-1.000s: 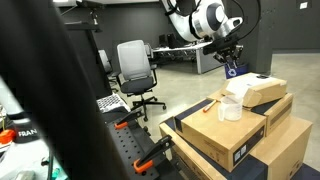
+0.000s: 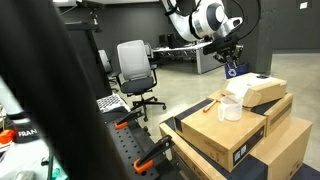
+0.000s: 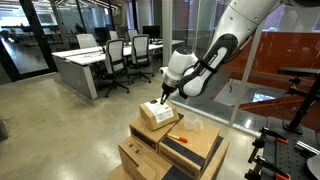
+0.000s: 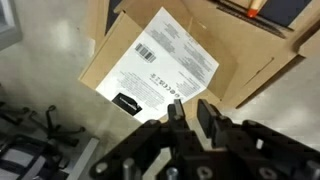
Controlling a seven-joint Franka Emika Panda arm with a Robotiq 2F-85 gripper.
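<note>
In the wrist view my gripper stands open, its two dark fingertips a small gap apart and nothing between them. Below it is a cardboard box (image 4: pixel 100 72) with a large white printed label (image 4: pixel 165 62). An orange object (image 4: pixel 254 8) shows at that view's top edge. From outside, an orange item (image 2: pixel 209 104) lies on a big brown box (image 2: pixel 222 130), beside a whitish translucent container (image 2: pixel 231 108). A smaller carton (image 2: pixel 265 93) with a pale top sits behind them. How high the fingers are above the box I cannot tell.
A white robot arm reaches over the boxes. Office chairs (image 2: pixel 136 68) and white desks (image 3: pixel 85 62) are farther back. Open floor (image 3: pixel 60 130) lies left of the boxes in the second exterior view.
</note>
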